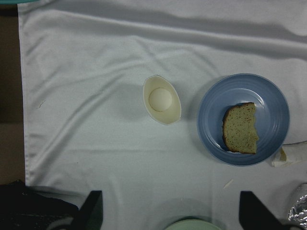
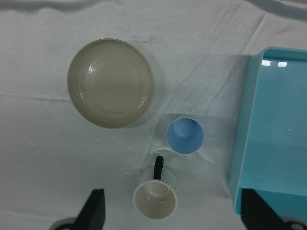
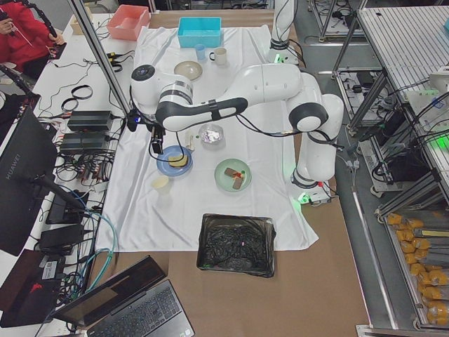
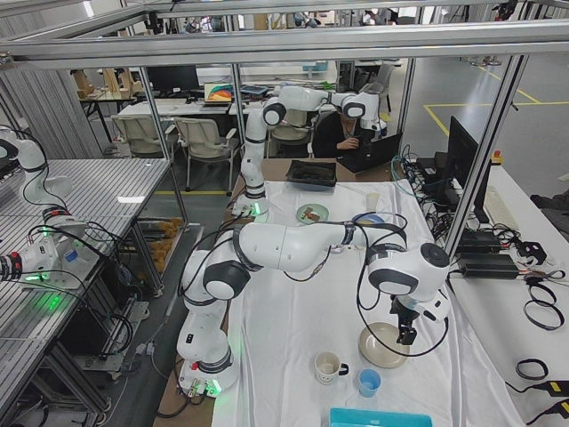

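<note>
My left gripper stands open, its fingers empty, above the cloth beside a blue plate point(image 1: 216, 120) with a bread slice point(image 1: 240, 128) on it. A cream cup point(image 1: 161, 99) stands next to that plate. A green plate point(image 3: 223, 173) holds brown pieces and something red; a foil-covered item point(image 3: 212, 135) lies behind it. My right gripper is open and empty over the far end, where a beige plate point(image 2: 110, 76), a blue cup point(image 2: 184, 135) and a white mug point(image 2: 154, 199) stand.
A turquoise bin point(image 2: 273, 120) sits at the far end. A black lined tray point(image 3: 236, 245) sits at the near edge, with a laptop point(image 3: 140, 309) to its front left. The white cloth is mostly clear between the dishes.
</note>
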